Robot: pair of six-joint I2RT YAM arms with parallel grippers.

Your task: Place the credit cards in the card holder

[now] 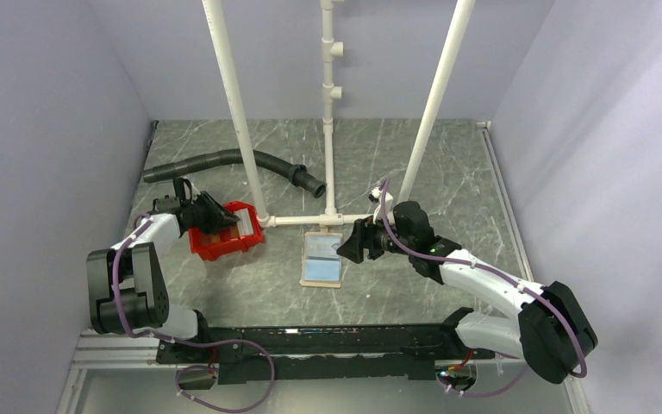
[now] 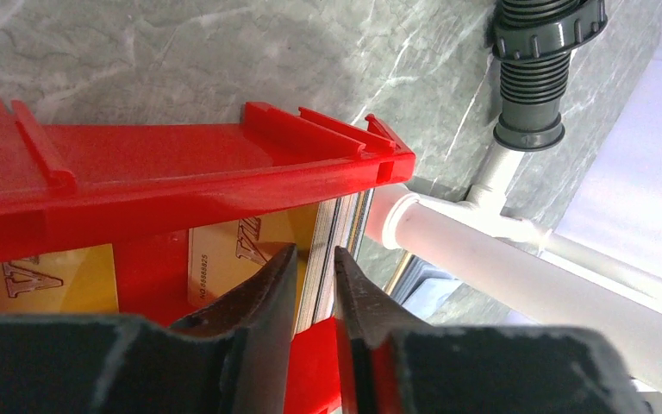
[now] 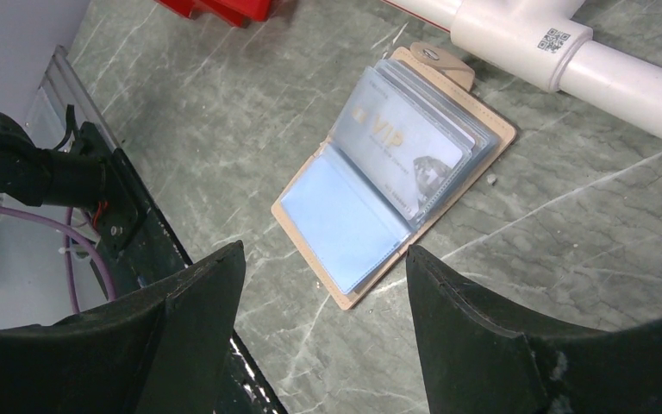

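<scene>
In the left wrist view a red bin (image 2: 181, 185) holds an upright stack of cards (image 2: 338, 228), edges showing, with a gold card face (image 2: 217, 259) on its left side. My left gripper reaches into the bin, its fingers part open on either side of the stack's edges; whether they touch the cards is unclear. Another gold card (image 2: 78, 280) lies farther left. The card holder (image 3: 332, 293) lies opened out on the table, clear sleeves (image 3: 405, 142) stacked on its upper half, a pale blue panel below. Above it hangs my right gripper, open and empty.
White pipes (image 1: 302, 221) cross the table just behind the card holder, and one upright pipe (image 1: 246, 151) stands against the bin's right end. A black corrugated hose (image 1: 215, 159) lies behind the bin. Table space between bin and holder is clear.
</scene>
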